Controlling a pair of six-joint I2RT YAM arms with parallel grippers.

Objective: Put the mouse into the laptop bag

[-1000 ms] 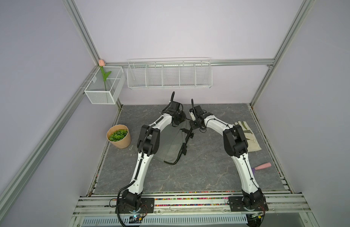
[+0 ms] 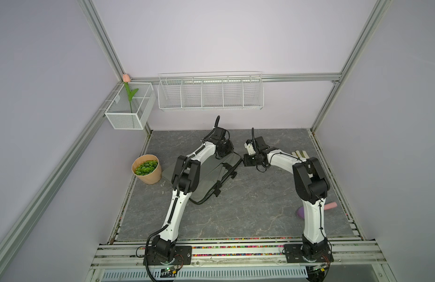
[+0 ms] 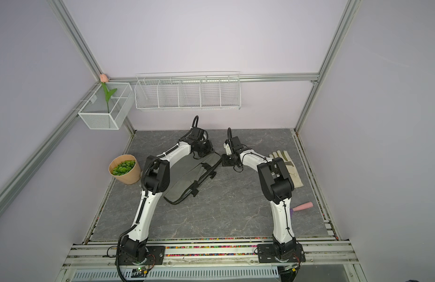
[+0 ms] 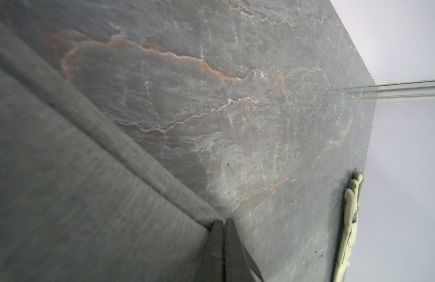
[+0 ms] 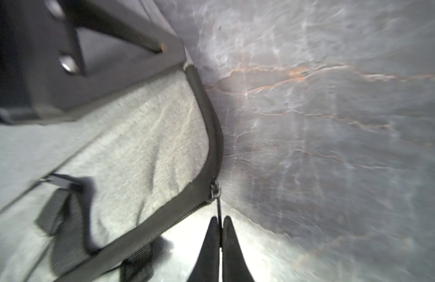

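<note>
The grey laptop bag (image 2: 209, 181) lies flat and angled on the table, its black zippered edge facing right. At its far corner my left gripper is shut, with the bag's edge running in to its fingertips. My right gripper is shut on the thin zipper pull (image 5: 219, 206), just off the bag's rounded corner. Its slider (image 5: 215, 189) sits on the zipper band at that corner. From above, the right gripper (image 3: 223, 162) is right of the bag. No mouse is visible in any view.
A potted plant (image 2: 148, 169) stands left of the bag. To the right lie a pale glove (image 3: 295, 174) and a pink-handled tool (image 3: 302, 206). Wire baskets (image 2: 210, 91) hang on the back wall. The table's front middle is clear.
My right gripper has shifted right and slightly toward the front. The bag has turned, its near end swinging left and its zippered edge slanting more. The left gripper has moved only slightly.
</note>
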